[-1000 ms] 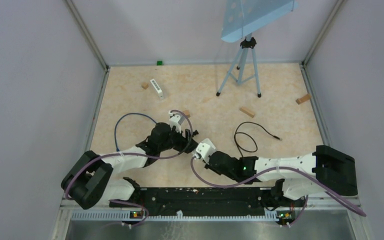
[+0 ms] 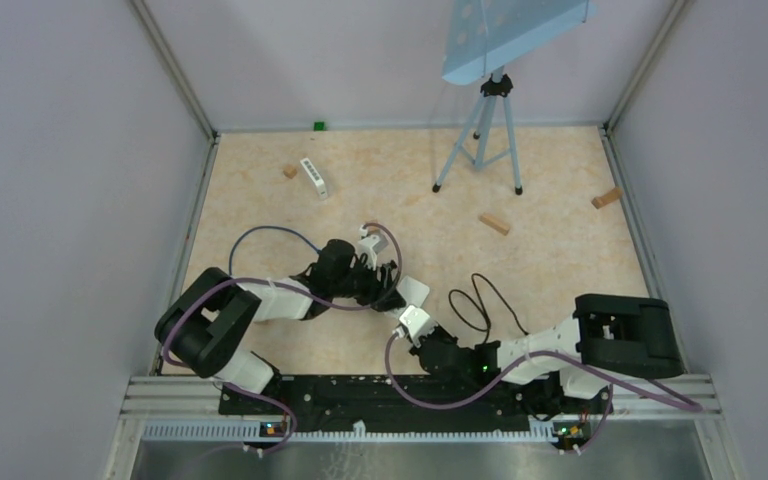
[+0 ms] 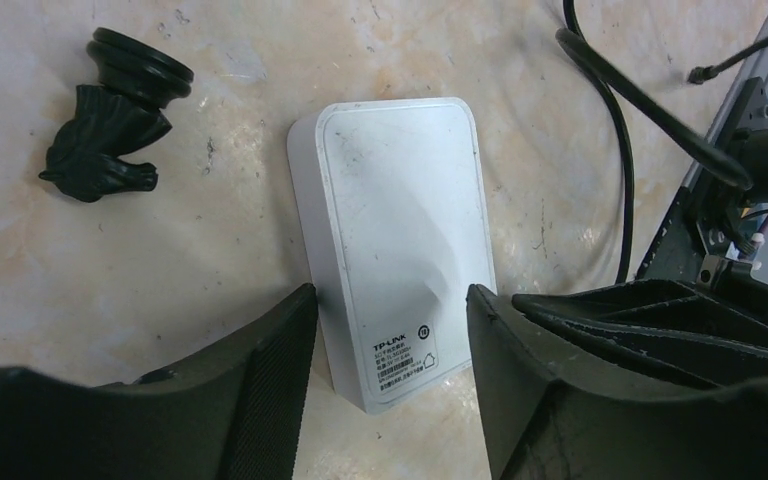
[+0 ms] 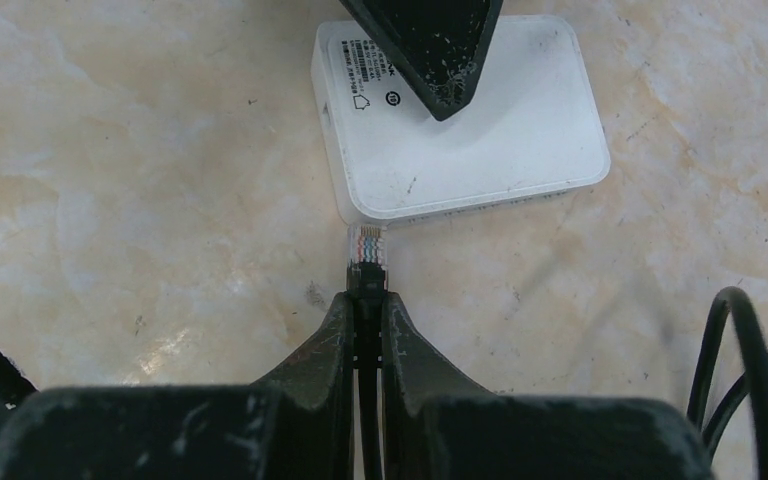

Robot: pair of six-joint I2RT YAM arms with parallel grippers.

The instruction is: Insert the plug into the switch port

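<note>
The white switch (image 3: 410,220) lies flat on the table, its label side up. Its row of ports shows only as a thin dark strip along one long edge in the right wrist view. My right gripper is shut on a black cable's plug (image 4: 368,245), whose clear tip sits close to the switch's corner at the port edge; whether they touch I cannot tell. My left gripper is part open over the label end of the switch, its fingers (image 3: 275,370) apart on either side with nothing gripped.
A dark chess knight (image 3: 110,120) lies by the switch. The black cable (image 2: 475,305) loops on the table to the right. Farther back are a white power strip (image 2: 314,178), wooden blocks (image 2: 494,223) and a tripod (image 2: 490,130).
The right arm has shifted left and slightly toward the front, dragging the cable's loop nearer. My left arm has moved right and a little down in the top view, more of the switch showing.
</note>
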